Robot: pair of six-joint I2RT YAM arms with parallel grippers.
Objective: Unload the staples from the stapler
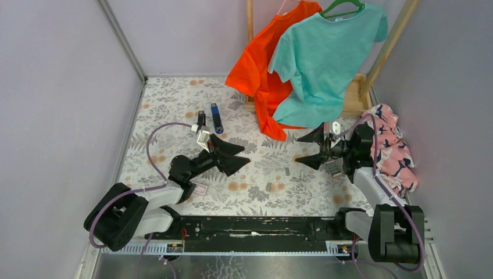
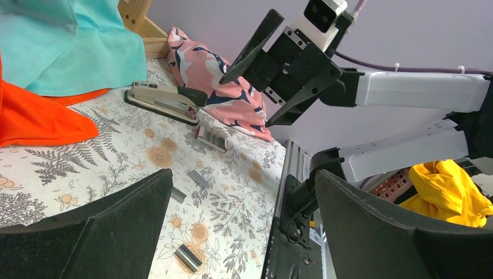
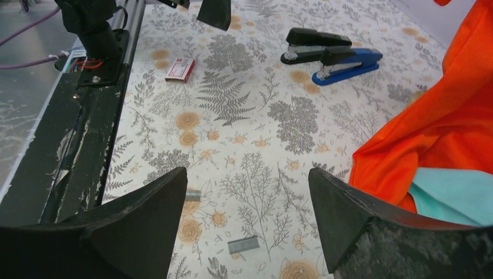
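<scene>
A blue stapler (image 1: 216, 118) and a black stapler (image 3: 317, 40) lie at the back left of the table. A grey stapler (image 2: 157, 100) lies at the right, beside a small box of staples (image 2: 211, 137). Several small staple strips (image 3: 243, 244) lie loose in the middle. My left gripper (image 1: 237, 156) hangs open over the middle-left of the table, nothing between its fingers. My right gripper (image 1: 304, 148) faces it from the right, also open and empty, above the table.
An orange shirt (image 1: 261, 70) and a turquoise shirt (image 1: 320, 64) hang at the back, reaching the tabletop. Pink patterned cloth (image 1: 389, 157) is bunched at the right edge. A small red-and-white box (image 3: 180, 70) lies at the left. The front middle is mostly clear.
</scene>
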